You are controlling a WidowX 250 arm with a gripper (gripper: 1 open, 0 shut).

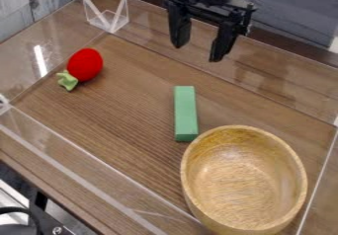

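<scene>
My black gripper [204,38] hangs over the back middle of the wooden table, its two fingers apart and nothing visible between them. In front of it lies a long green block [185,114]. A red round object [85,65] with a small green part sits at the left. A large tan bowl [244,180] fills the front right.
The wooden table [113,130] is clear around the green block and toward the front left. A clear plastic corner piece stands at the back left. A dark cable or part shows at the lower left corner.
</scene>
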